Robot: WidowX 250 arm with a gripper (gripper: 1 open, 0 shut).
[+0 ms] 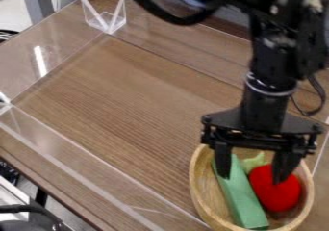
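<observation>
My black gripper (pixel 251 153) stands open over a round wooden bowl (pixel 206 201) at the bottom right, its fingers reaching down at the bowl's back part. In the bowl lie a long green block (pixel 238 196), a red round object (pixel 279 192) and a smaller light green item (pixel 255 160), partly hidden behind the gripper.
A clear plastic piece (pixel 106 15) stands at the back left. The middle and left of the wooden table (pixel 115 110) are clear. Cables lie at the bottom left edge.
</observation>
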